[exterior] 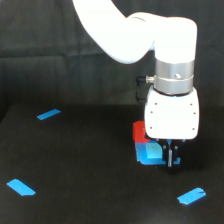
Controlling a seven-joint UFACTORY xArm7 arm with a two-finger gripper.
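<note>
A blue object with a lighter blue part (149,153) sits on the dark table, a red piece (138,131) showing behind its left side. My gripper (169,155) points straight down over the right part of the blue object. Its thin dark fingers overlap the blue in this view. Too small to tell are the gap between the fingers and whether anything is held there. The white hand hides the upper back of the red and blue things.
Flat blue pieces lie apart on the table: one at far left (49,114), one at front left (21,187), one at front right (191,196). Bare table spans the middle and left. A dark curtain (60,70) hangs behind.
</note>
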